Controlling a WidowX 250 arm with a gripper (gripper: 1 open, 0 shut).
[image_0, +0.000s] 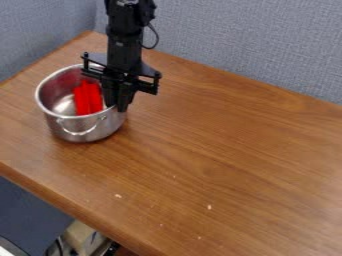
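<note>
A steel pot with a handle on its near side sits on the left of the wooden table. Inside it lies a red object, partly hidden. My black gripper hangs low at the pot's right rim, its fingers dipping toward or into the pot; whether anything is between them cannot be made out, and the fingers are too dark to judge.
The middle and right of the table are clear. A grey felt wall stands behind. The table's front left edge borders a dark blue surface.
</note>
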